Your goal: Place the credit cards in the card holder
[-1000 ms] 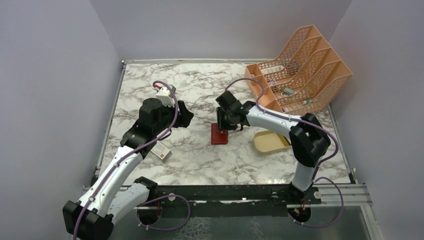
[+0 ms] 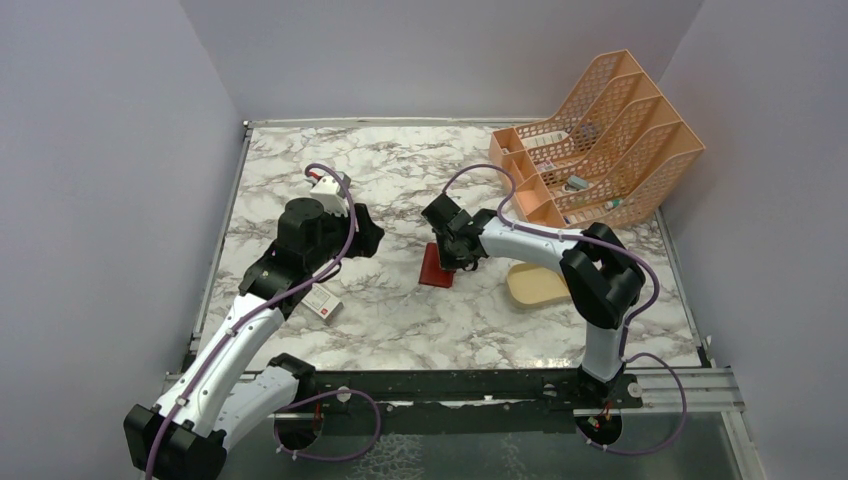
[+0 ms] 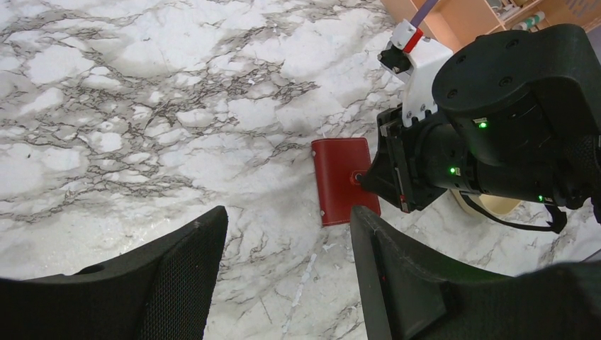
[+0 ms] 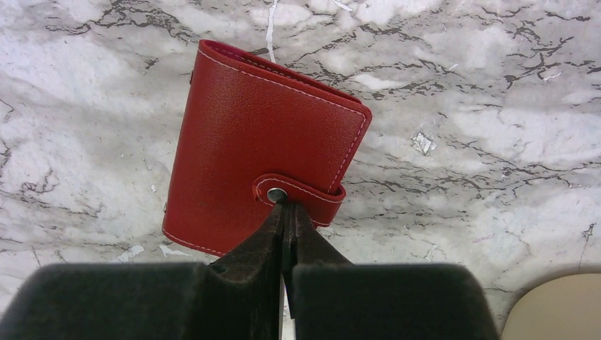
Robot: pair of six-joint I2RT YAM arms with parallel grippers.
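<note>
A red leather card holder (image 4: pixel 262 127) lies on the marble table, its strap (image 4: pixel 305 198) fastened across the right edge with a round snap (image 4: pixel 277 195). My right gripper is shut, its fingertips meeting right at the snap with nothing visible between them. In the left wrist view the same card holder (image 3: pixel 336 177) sits beyond my left gripper, which stands wide open and empty. From above, the right arm partly covers the holder (image 2: pixel 434 270). I see no loose credit cards that I can make out.
A white box (image 2: pixel 322 302) lies by the left arm. To the right are a shallow beige tray (image 2: pixel 533 286) and, behind it, an orange compartment rack (image 2: pixel 600 150) with small items inside. The table's middle front and back left are clear.
My right gripper has come left and down onto the card holder. Its fingers closed at the snap on the strap but didn't get hold of it. The holder has shifted slightly left and turned a little. The left arm has barely moved.
</note>
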